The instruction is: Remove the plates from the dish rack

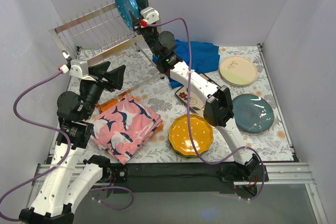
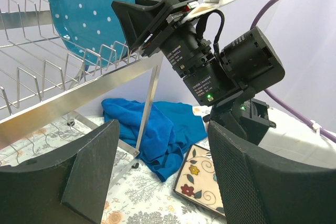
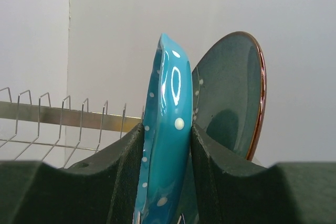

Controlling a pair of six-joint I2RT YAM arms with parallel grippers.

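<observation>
A blue plate with white dots [image 1: 125, 4] stands on edge at the right end of the dish rack [image 1: 84, 23]. Just behind it, also upright, is a dark plate with a brown rim [image 3: 233, 93]. My right gripper has one finger on each side of the blue plate's edge, both very close to its surface; whether they clamp it cannot be told. In the left wrist view the blue plate [image 2: 89, 11] still sits among the rack's wires. My left gripper [image 1: 116, 75] hangs open and empty in front of the rack.
On the table lie a yellow plate stack [image 1: 181, 137], a cream plate [image 1: 239, 71], a dark teal plate [image 1: 253, 113], and a square flowered plate [image 2: 197, 177] partly under the right arm. A blue cloth [image 1: 205, 56] and pink patterned cloth [image 1: 126, 127] take up more room.
</observation>
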